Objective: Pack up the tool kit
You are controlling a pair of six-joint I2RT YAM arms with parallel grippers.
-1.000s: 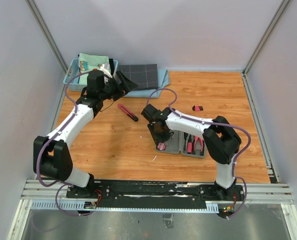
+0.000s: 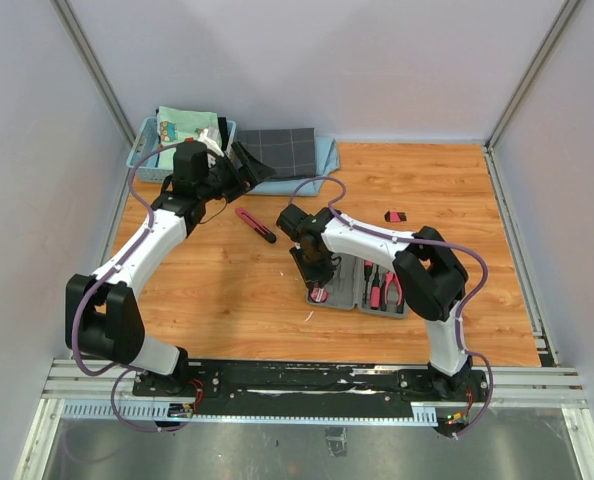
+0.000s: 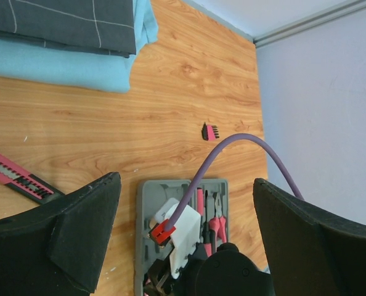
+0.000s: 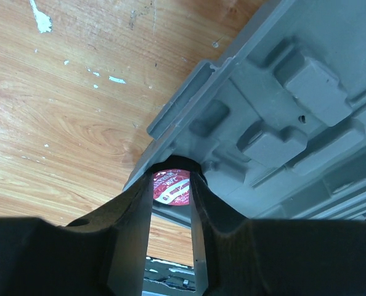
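The grey tool case (image 2: 345, 285) lies unfolded on the table, with a screwdriver (image 2: 375, 295) and red pliers (image 2: 392, 288) in its right half. A round black roll with a red label (image 4: 171, 187) sits in a corner of the left half. Over that roll is my right gripper, its fingers apart and pointing down; whether they touch it I cannot tell. On the table lie a red utility knife (image 2: 255, 225) and a small red-and-black piece (image 2: 395, 216). My left gripper hangs open and empty, above the table's back left.
A light blue basket (image 2: 145, 160) holding cloth stands at the back left, beside a folded blue cloth (image 2: 327, 157) and a dark checked one (image 2: 277, 150). Bare table (image 2: 217, 300) extends left of the case; the right side is mostly free too.
The case has shifted slightly left with the roll and tools inside, and my right gripper has moved a little the same way. The left arm stays where it was.
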